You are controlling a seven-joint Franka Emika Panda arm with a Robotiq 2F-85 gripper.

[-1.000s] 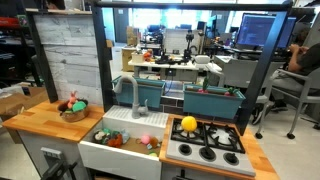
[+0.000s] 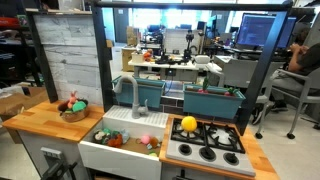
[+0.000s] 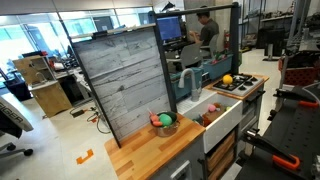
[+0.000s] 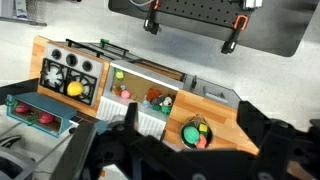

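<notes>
In the wrist view my gripper is open, its dark fingers wide apart at the bottom of the picture with nothing between them. It looks down on the toy kitchen from well above. A bowl (image 4: 183,135) of colourful toy pieces appears in the gap between the fingers, far below. The same bowl (image 2: 75,116) stands on the left wooden counter. A yellow ball (image 2: 189,124) rests on the stove (image 2: 208,153). Inside the white sink (image 2: 104,158) lie several toy items, including a pink piece (image 2: 148,139).
Behind the sink rises a grey faucet (image 2: 134,92). Two blue-green bins (image 2: 210,104) hang at the back, below a dark frame (image 2: 103,62). The wooden counter (image 3: 155,155) has bare room around the bowl. A person sits at the far right.
</notes>
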